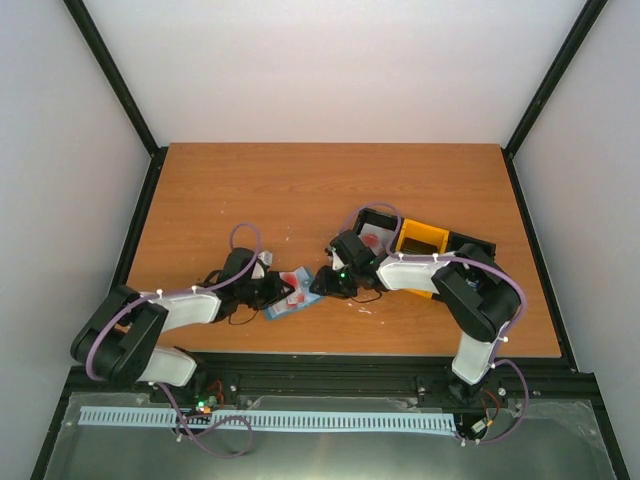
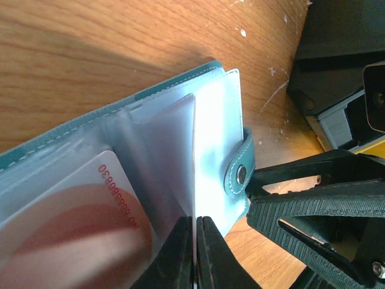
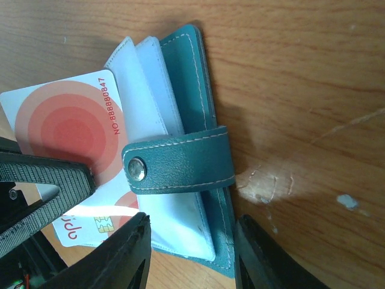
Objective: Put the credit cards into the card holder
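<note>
The blue-edged card holder (image 1: 302, 301) lies open on the table between both grippers. A credit card with red circles (image 2: 78, 232) lies in one of its clear sleeves. My left gripper is shut on another card, seen as a thin upright edge over the pages. In the right wrist view this card (image 3: 75, 123) shows its red-ringed face, its side against the white pages; whether it is inside a sleeve I cannot tell. My right gripper is part open, its fingertips either side of the holder's edge, below the teal snap strap (image 3: 180, 162).
A black tray (image 1: 372, 217) with a card in it and a yellow section (image 1: 418, 238) stands to the right, partly behind the right arm. Bare table (image 1: 300, 180) stretches across the back.
</note>
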